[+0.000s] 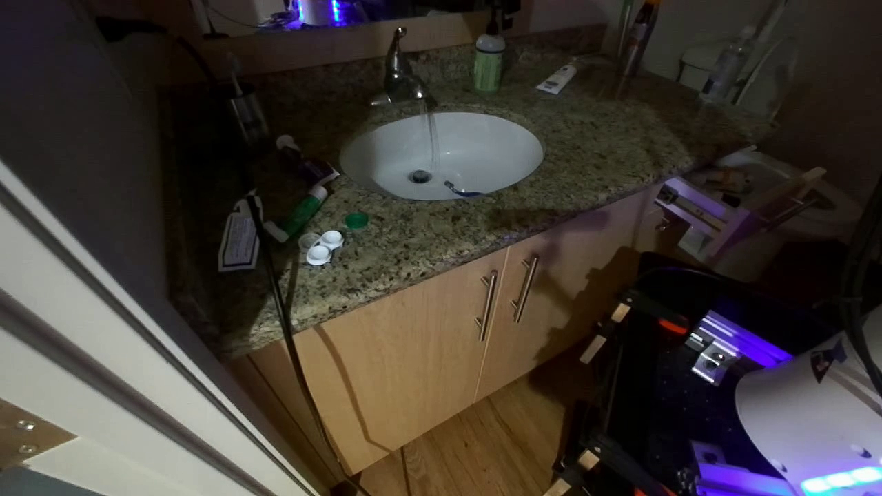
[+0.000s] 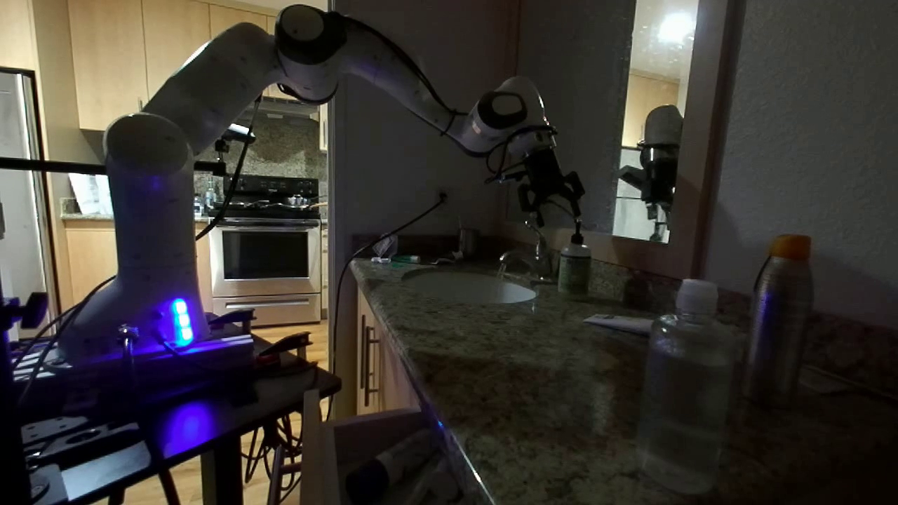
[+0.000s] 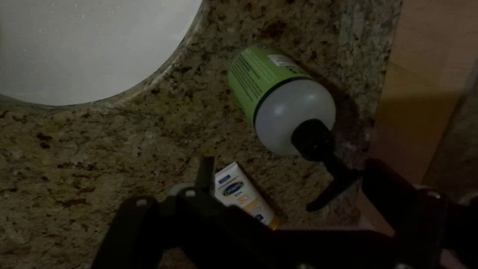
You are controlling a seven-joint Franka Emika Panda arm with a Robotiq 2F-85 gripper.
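Observation:
A green bottle [image 3: 264, 76] with a clear shoulder and black pump [image 3: 334, 192] stands upright on the counter, right of the faucet [image 1: 401, 78]. My gripper is open above it, with nothing held. In the wrist view, the pump head lies close beside the right finger [image 3: 381, 190], while the left finger [image 3: 206, 172] is well away from it. Exterior view 2 has one fingertip of the gripper [image 2: 557, 221] just over the pump; whether they touch, I cannot tell. Water runs from the faucet into the white sink [image 1: 496, 136].
A white sunscreen tube [image 3: 239, 190] lies near the bottle. Farther right are a clear bottle [image 2: 686, 395] and a metal spray can [image 2: 779, 324]. The mirror [image 2: 652, 193] rises behind the counter. In the sink lies a toothbrush-like item [image 1: 459, 190]. Below the counter, a drawer [image 2: 370, 438] stands pulled out.

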